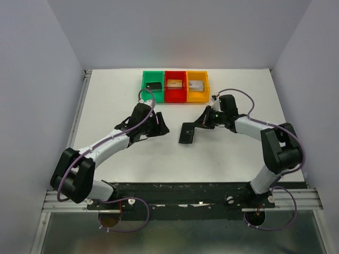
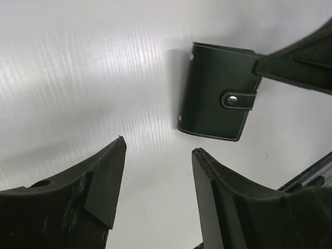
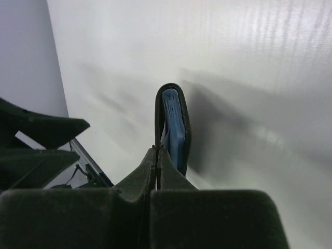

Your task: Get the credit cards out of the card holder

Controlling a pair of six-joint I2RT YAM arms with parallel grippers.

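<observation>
The black card holder hangs from my right gripper, which is shut on its edge. Seen in the right wrist view, the holder stands edge-on with bluish card sleeves showing between its covers. A snap strap is fastened across its front in the left wrist view, and a shadow lies beside it on the table. To the left, apart from the holder, my left gripper is open with nothing between its fingers. No separate card can be made out; the sleeves' contents cannot be told.
At the back of the white table stand a green bin, a red bin and a yellow bin, each with something inside. The table front and the far left are clear.
</observation>
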